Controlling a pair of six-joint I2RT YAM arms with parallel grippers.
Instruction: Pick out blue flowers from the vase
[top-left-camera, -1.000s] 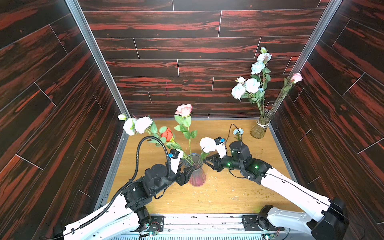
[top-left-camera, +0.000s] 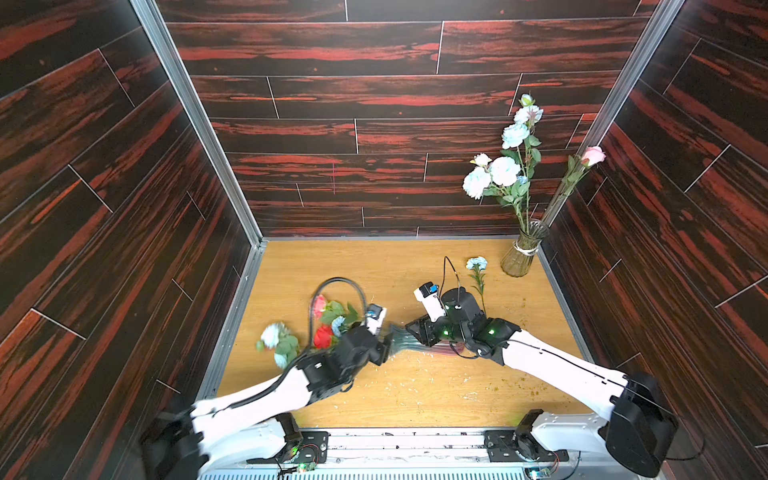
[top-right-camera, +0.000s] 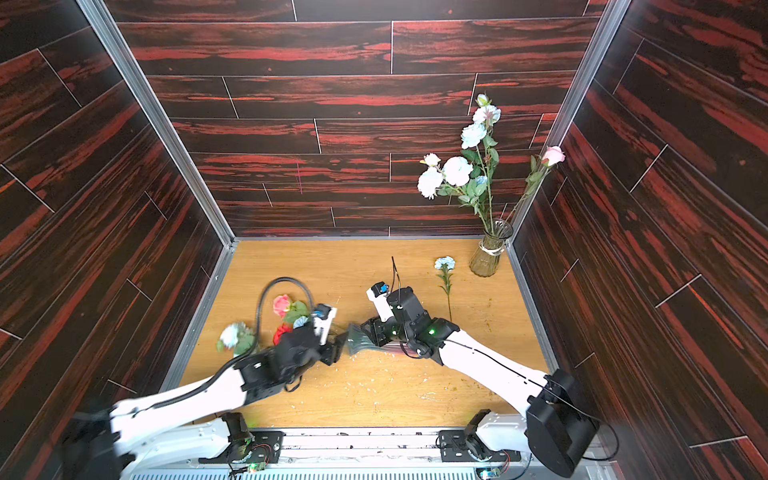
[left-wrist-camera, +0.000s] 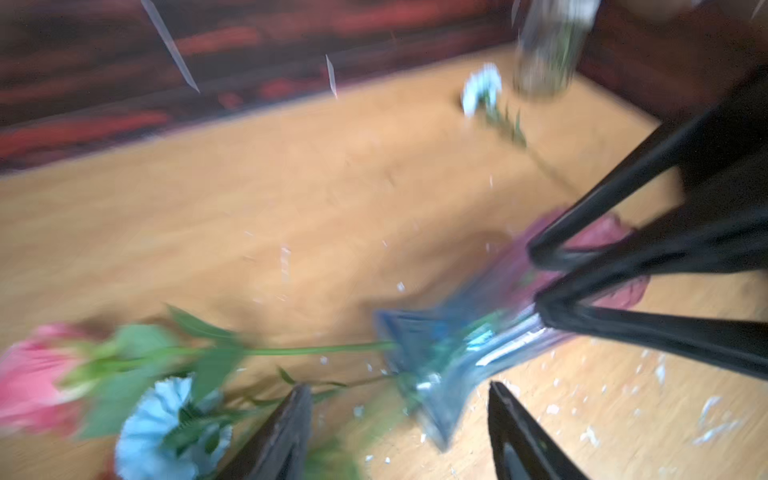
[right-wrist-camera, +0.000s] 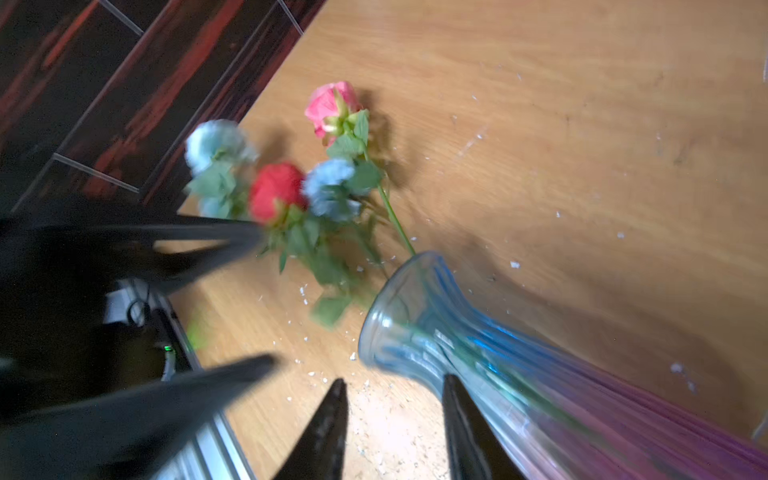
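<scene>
The bluish, pink-based glass vase (right-wrist-camera: 416, 316) lies on its side, its mouth to the left. Its flowers spill leftward: a pink one (right-wrist-camera: 332, 105), a red one (right-wrist-camera: 276, 192), a blue one (left-wrist-camera: 169, 432) and pale ones (top-left-camera: 276, 337). My left gripper (top-left-camera: 387, 349) is by the mouth. Its fingers (right-wrist-camera: 240, 376) look apart but are blurred, so any hold is unclear. Over the vase's body is my right gripper (top-left-camera: 417, 330), its fingers (right-wrist-camera: 326, 428) parted with nothing showing between. A single blue flower (top-left-camera: 477, 263) lies farther back on the table.
A second glass vase (top-left-camera: 520, 260) stands at the back right, holding tall white (top-left-camera: 504, 171) and pink (top-left-camera: 593, 156) flowers. Small bits and drops are scattered on the table. The back left of the table is clear; dark walls enclose it.
The vase stood upright a second ago and now lies over, its flowers down on the left. The left arm is blurred by motion; my right gripper has come lower.
</scene>
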